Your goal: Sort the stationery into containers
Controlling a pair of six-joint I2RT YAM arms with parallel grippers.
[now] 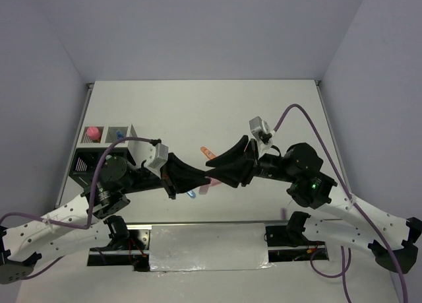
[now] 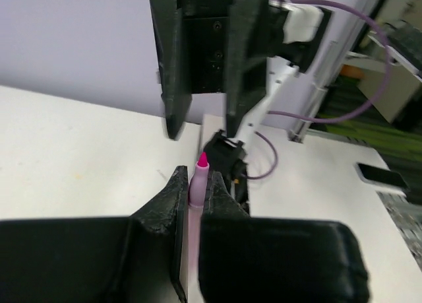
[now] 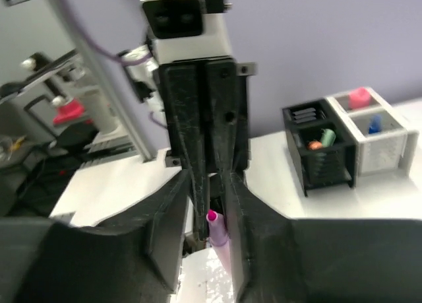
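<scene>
A pink marker [image 2: 198, 191] with a darker pink tip stands between the closed fingers of my left gripper in the left wrist view. Just beyond that tip, my right gripper has its fingers spread apart, with nothing visible between them. Seen from the right wrist, the marker [image 3: 218, 236] shows beside the left gripper's closed fingers, close to my right fingers. The two hands meet over the middle of the table in the top view, hiding most of the marker. A black container [image 3: 324, 158] and a white two-compartment container [image 3: 389, 148] hold sorted pieces.
An orange item [image 1: 208, 152] and a blue item [image 1: 191, 194] lie on the table near the hands. A pink piece [image 1: 204, 189] shows under the fingertips. The back of the white table [image 1: 204, 108] is clear.
</scene>
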